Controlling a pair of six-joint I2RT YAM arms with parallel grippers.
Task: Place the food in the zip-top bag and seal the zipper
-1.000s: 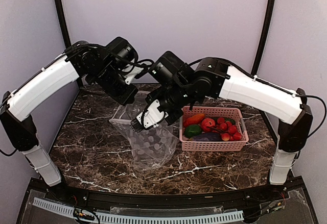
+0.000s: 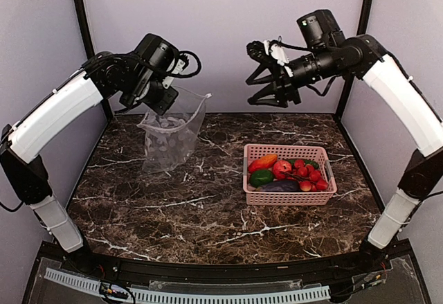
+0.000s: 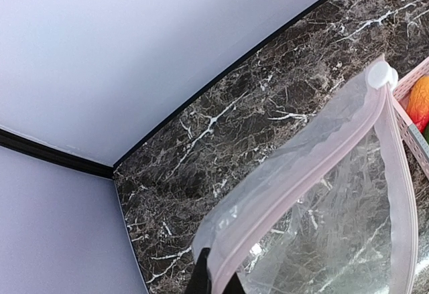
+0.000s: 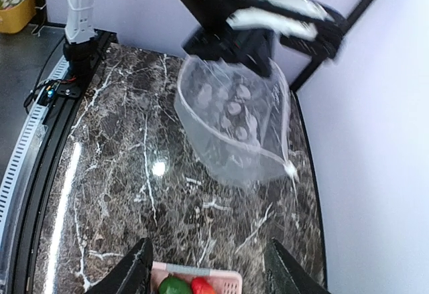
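The clear zip top bag (image 2: 169,141) hangs with its mouth open from my left gripper, which is shut on the bag's edge at the bottom of the left wrist view. The bag (image 4: 228,140) also shows from the side in the right wrist view. My right gripper is open and empty, raised to the bag's right, above the food side of the table. A pink basket (image 2: 289,199) holds the food: a carrot-shaped orange item (image 2: 263,164), a green pepper (image 2: 260,177), an eggplant (image 2: 280,187) and several red pieces (image 2: 309,174).
The marble table (image 2: 208,235) is bare at the front, the left and behind the basket. Pale walls (image 2: 214,41) with dark edge strips border the back and sides.
My right gripper has left the bag, moving up and right, and now stands open. My left gripper has lifted the bag up and to the left.
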